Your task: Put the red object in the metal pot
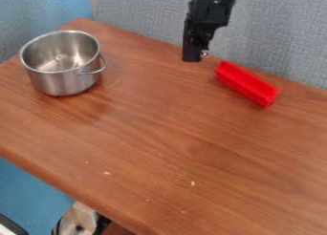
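The red object (247, 83), a long block, lies on the wooden table near its back edge, right of centre. The metal pot (57, 81), silver and without a lid, stands at the back left, and its inside looks empty. My black gripper (197, 55) hangs just left of and behind the near end of the arm's reach, a little apart from the red object's left end. Nothing is visibly held; how far apart its fingers stand is too small to tell.
Bare wooden table (153, 134) fills the middle and front. A grey textured wall (288, 33) rises close behind the table's back edge. The pot's handle (92, 69) juts toward the right.
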